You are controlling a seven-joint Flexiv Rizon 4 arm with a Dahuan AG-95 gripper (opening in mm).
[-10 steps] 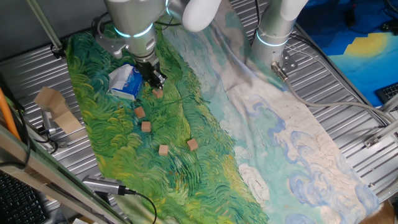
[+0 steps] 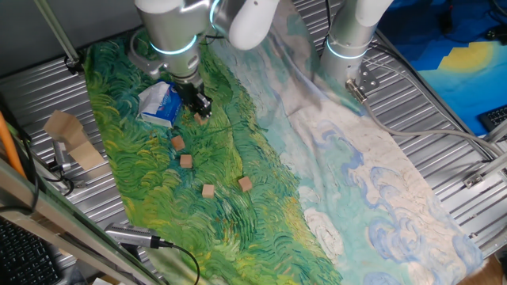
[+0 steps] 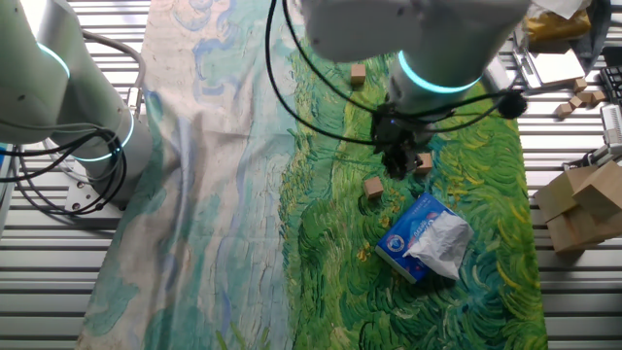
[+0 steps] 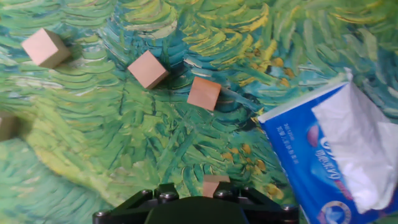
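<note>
Several small wooden cubes lie scattered on the painted cloth. The nearest cube (image 4: 214,183) shows at the bottom of the wrist view, partly covered by one finger of my gripper. The two fingers stand apart, open, with no cube seen gripped. In exterior view 1 the gripper (image 2: 200,108) hangs just above that cube (image 2: 200,119); its height over the cloth is hard to judge. Other cubes, such as an orange-tinted one (image 4: 204,93) and a paler one (image 4: 148,70), lie apart from it. A blue tissue pack (image 2: 161,104) sits close beside the gripper.
White tissue (image 4: 360,143) sticks up from the pack. An open cardboard box (image 2: 73,136) stands off the cloth on the slatted table (image 2: 32,107). Loose cables (image 3: 326,131) hang round the arm. Bare cloth (image 2: 261,229) stretches beyond the cubes.
The arm has shifted slightly and tilted, its gripper a touch lower towards the nearest cube. The cubes and the tissue pack have stayed in place.
</note>
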